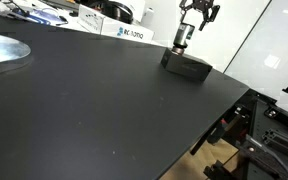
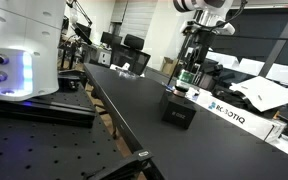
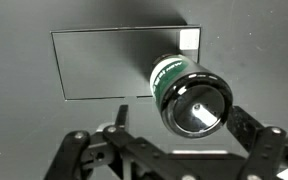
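A bottle or jar with a green and white label (image 3: 171, 75) and a shiny dark round top stands upright on a black box (image 1: 188, 67). In exterior view 1 the bottle (image 1: 184, 36) rises from the box's left part. Just above its top my gripper (image 1: 197, 14) hangs open, holding nothing. From the wrist, the bottle's top appears between the two spread fingers, nearer the right one; the gripper does not visibly touch it. Exterior view 2 has the black box (image 2: 175, 110) near the table's edge, with the bottle partly obscured by the arm.
A wide stretch of dark table (image 1: 94, 100) is bare in front of the box. At the left edge lies a shiny metal object (image 1: 2, 52). A white Robotiq-marked box (image 2: 242, 118) stands behind. The table edge runs close beside the black box.
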